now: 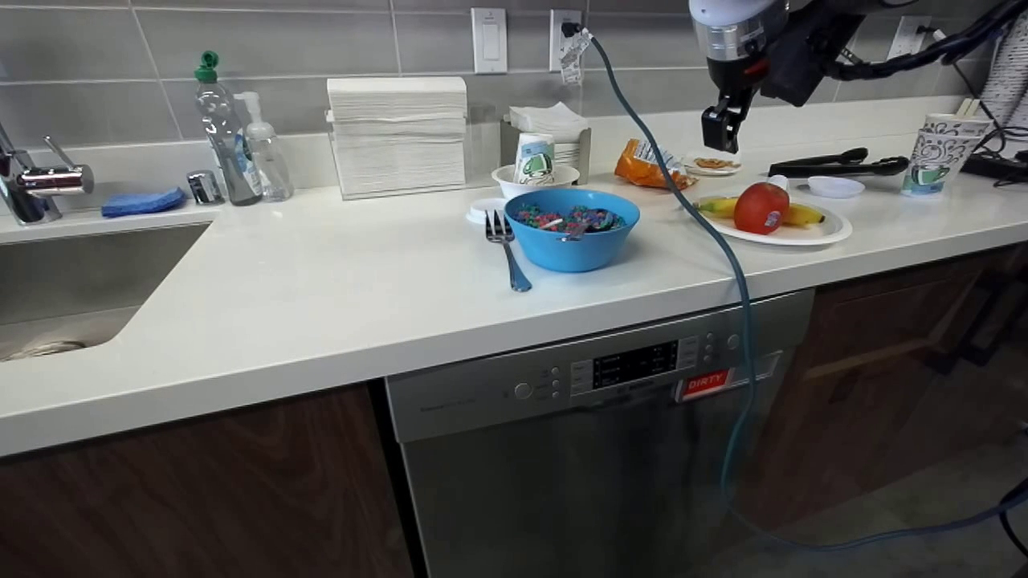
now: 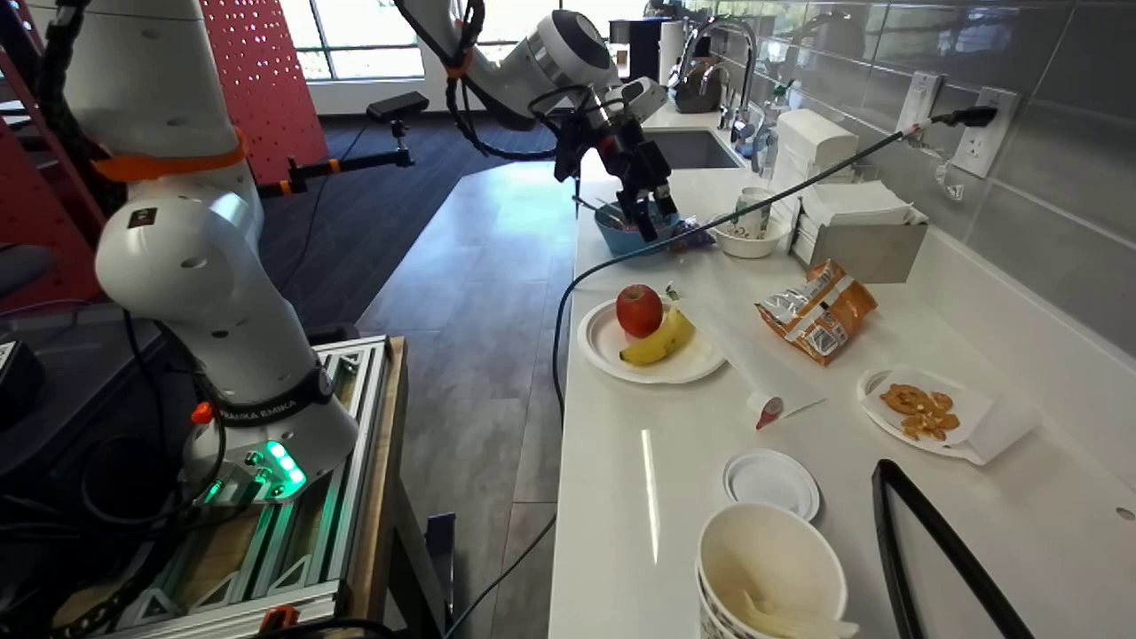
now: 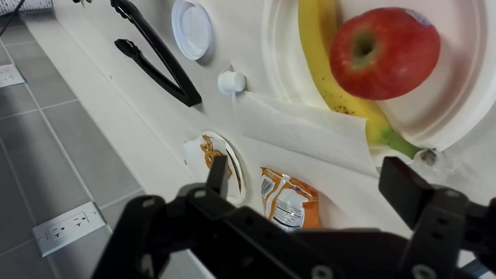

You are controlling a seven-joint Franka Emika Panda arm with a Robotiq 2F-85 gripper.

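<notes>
My gripper hangs above the counter, its two dark fingers wide apart and only air between them. Below it in the wrist view lie the red apple (image 3: pixel 383 53) and the yellow banana (image 3: pixel 321 60), side by side on a white plate (image 3: pixel 465 116). An orange snack bag (image 3: pixel 293 204) shows beyond the fingers, next to a small plate of pretzels (image 3: pixel 237 190). In exterior view 1 the gripper (image 1: pixel 720 130) is well clear of the countertop, above and behind the fruit plate. A blue bowl (image 1: pixel 570 252) with colourful wrapped pieces stands left of that plate.
A blue cable (image 1: pixel 708 229) runs from the wall outlet across the counter and over its front edge. Black tongs (image 3: pixel 160 60) and a patterned paper cup (image 1: pixel 942 159) are on the right. Left of the fork (image 1: pixel 511 255), the countertop is clear up to the sink (image 1: pixel 87 279).
</notes>
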